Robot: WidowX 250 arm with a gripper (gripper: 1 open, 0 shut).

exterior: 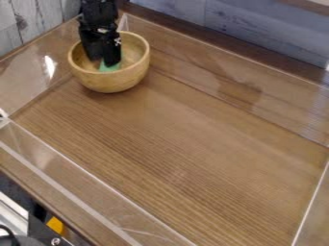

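A wooden bowl (123,79) sits at the upper left of the wooden table, with a green object (110,67) inside it. My black gripper (106,56) reaches down from the top into the bowl, over the green object and partly covering it. Its fingers are dark and small, and whether they touch the green object I cannot tell.
The table (206,154) is clear across the middle, right and front. A pale wall stands at the upper left, close behind the bowl, and dark items lie beyond the table's edge at the lower left.
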